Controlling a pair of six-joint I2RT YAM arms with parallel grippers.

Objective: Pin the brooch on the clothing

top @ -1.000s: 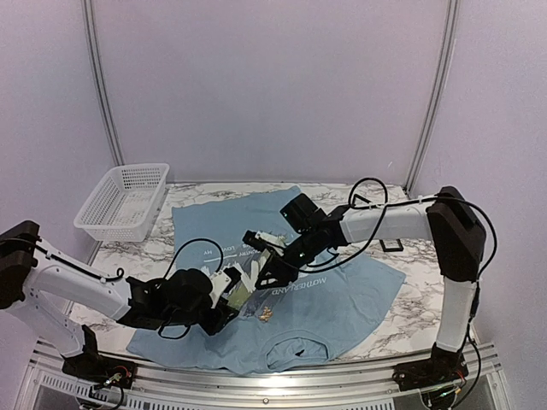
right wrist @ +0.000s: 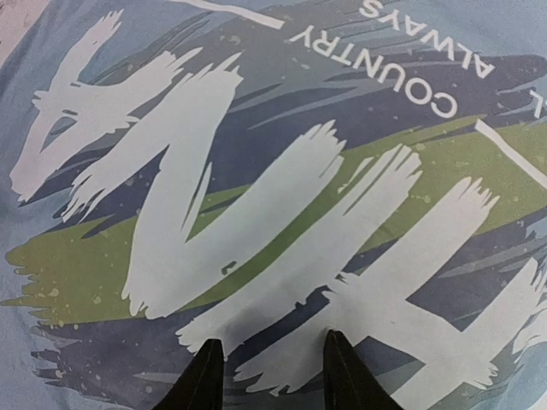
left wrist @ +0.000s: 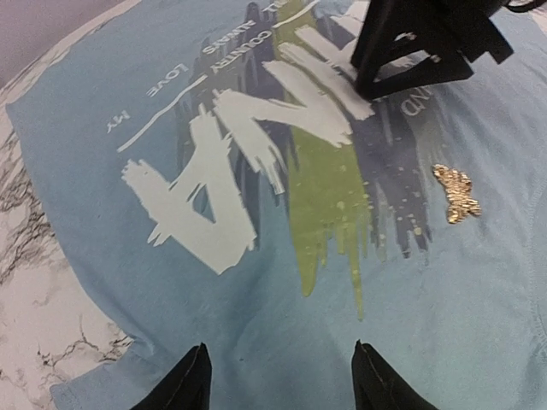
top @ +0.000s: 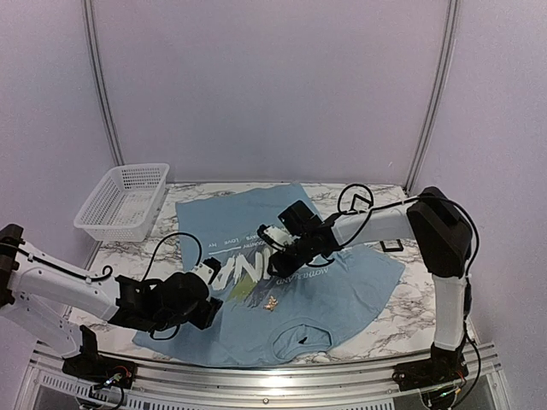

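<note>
A light blue T-shirt (top: 342, 307) with a white, olive and navy print lies spread on the marble table. A small gold brooch (left wrist: 456, 192) lies on it at the edge of the print, seen below the printed letters in the top view. My left gripper is open over the shirt, left of the brooch, with nothing between its fingers. My right gripper is open over the large white letters, nothing between its fingers; in the left wrist view it is above and left of the brooch.
A white plastic basket (top: 120, 224) stands at the back left. A black frame-like object (top: 391, 246) lies at the right behind the right arm. Bare marble shows around the shirt; walls enclose the back and sides.
My left gripper has drawn back to the left from the print. My right gripper has moved slightly.
</note>
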